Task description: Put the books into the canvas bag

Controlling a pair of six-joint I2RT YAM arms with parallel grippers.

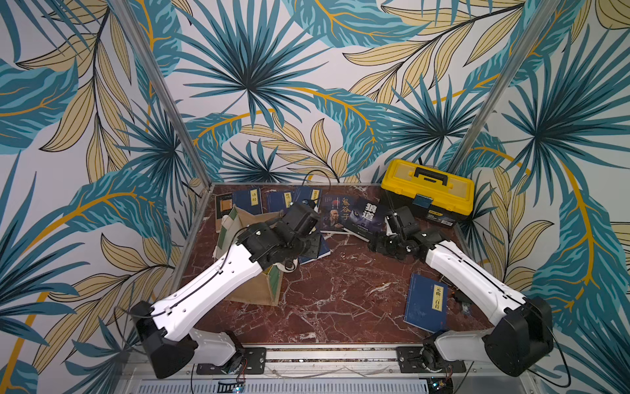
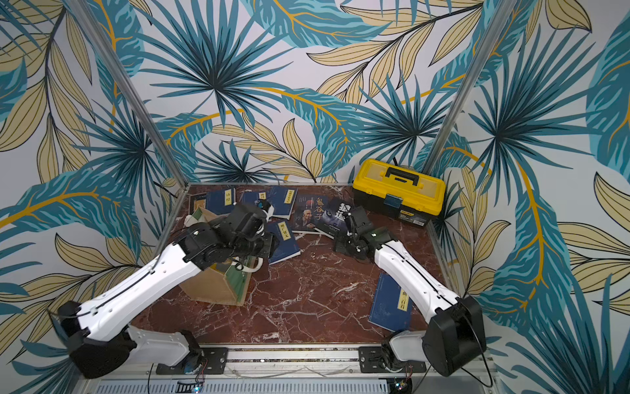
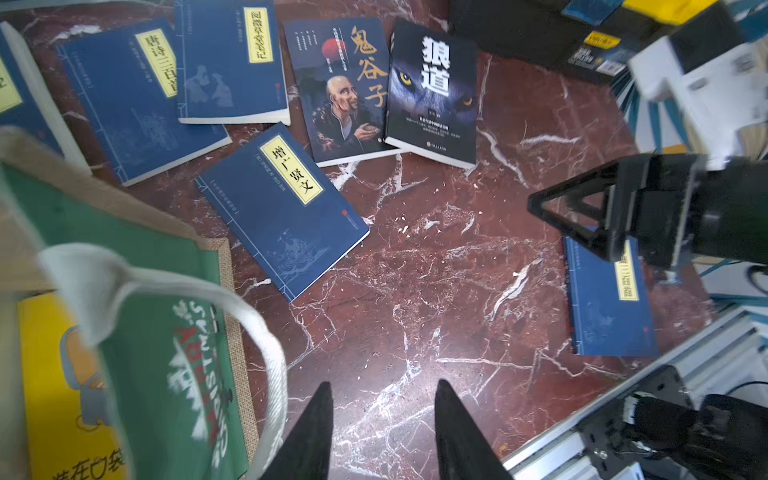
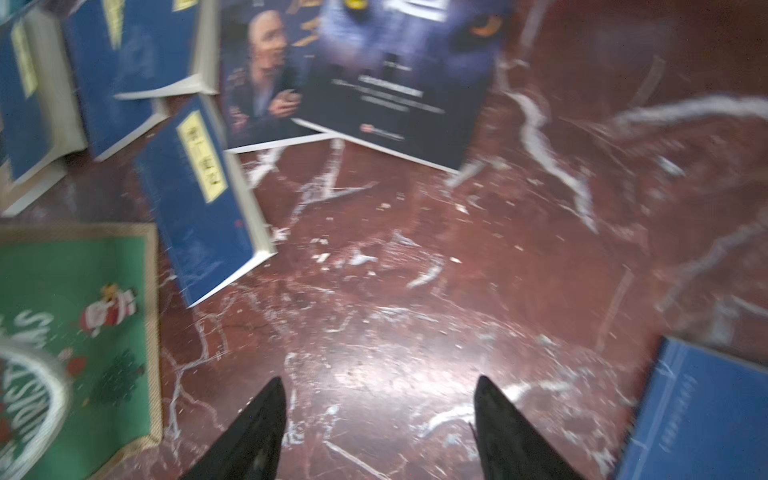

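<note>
Blue books, among them one titled 增广贤文 (image 3: 264,232), lie along the back and middle of the table, beside the dark 狼道 book (image 3: 428,104) and the 鬼谷子 book (image 3: 332,104). Another blue book (image 1: 420,308) lies at the front right. The canvas bag (image 2: 216,289), with green side and white handle, stands at the left; a yellow item (image 3: 64,368) is inside. My left gripper is over the bag's right edge, fingers apart and empty. My right gripper hangs over the middle right of the table, also open and empty.
A yellow-and-black toolbox (image 1: 426,187) sits at the back right corner. Bare marble tabletop (image 1: 347,289) fills the front middle. Metal frame rails edge the table.
</note>
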